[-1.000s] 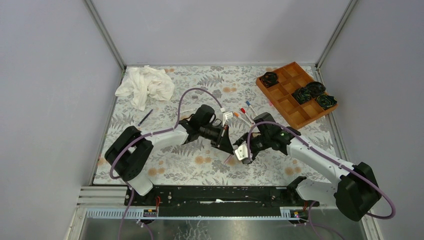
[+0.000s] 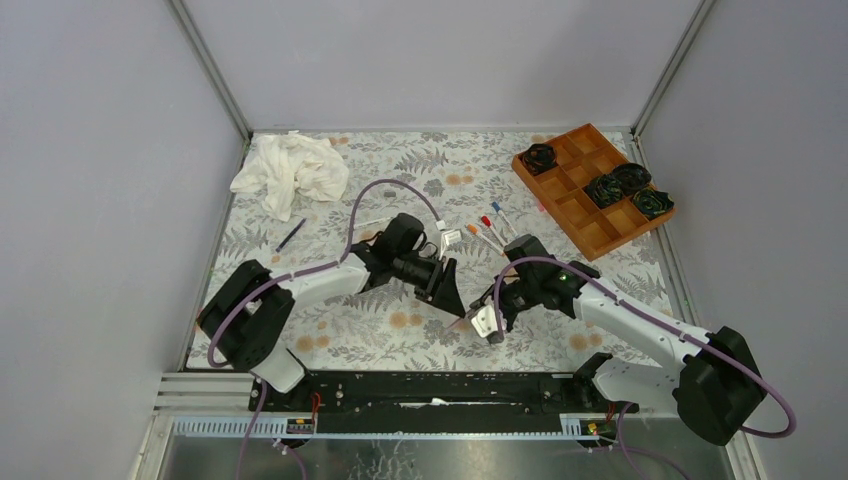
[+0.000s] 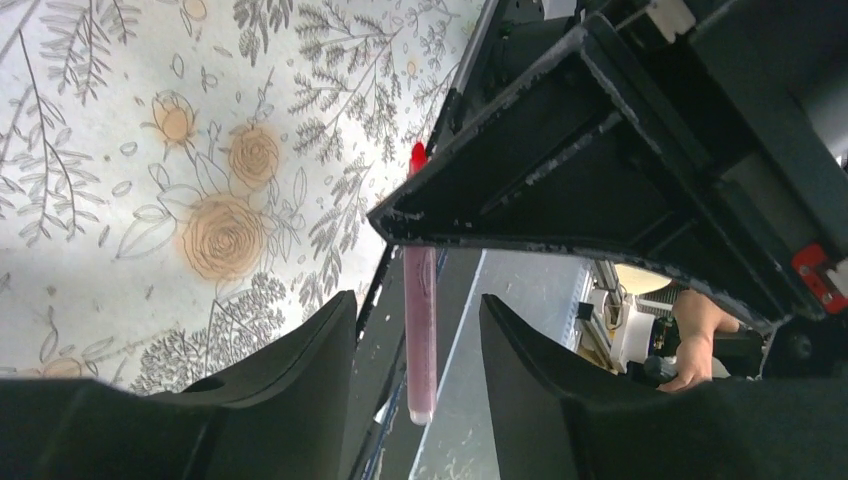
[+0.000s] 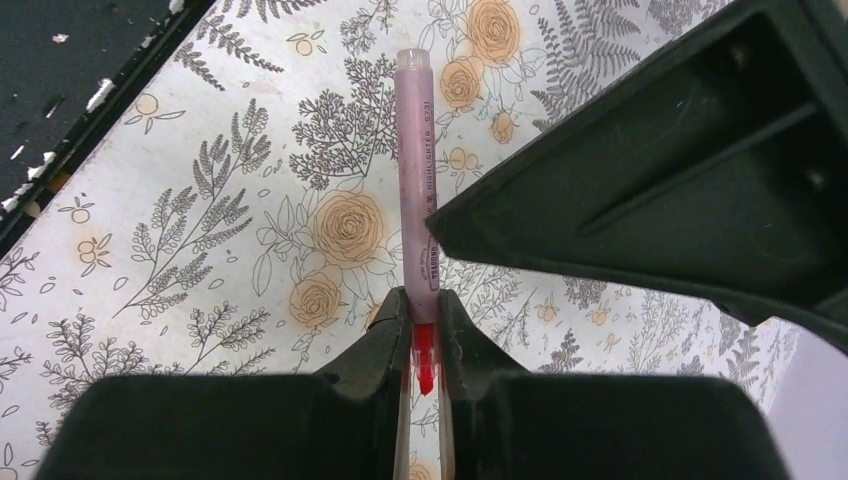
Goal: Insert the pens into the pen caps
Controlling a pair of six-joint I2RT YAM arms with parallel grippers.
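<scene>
A pink highlighter pen (image 4: 414,170) is held upright in the right wrist view by my right gripper, shut around it near its red tip. The pen's clear end points away from the fingers. In the left wrist view my left gripper is open, its fingertips on either side of the pen's length, apart from it. Both grippers meet at the front middle in the top view. More pens (image 2: 484,231) lie behind them, with red, orange and blue ends; a dark pen (image 2: 291,234) lies at the left.
A wooden compartment tray (image 2: 575,195) with dark bundles stands at the back right. A crumpled white cloth (image 2: 290,170) lies at the back left. The floral surface (image 2: 430,160) is largely clear at the back middle and front left.
My left gripper and arm have shifted slightly toward the front and left. The right gripper, with the pink pen, has moved a little frontward.
</scene>
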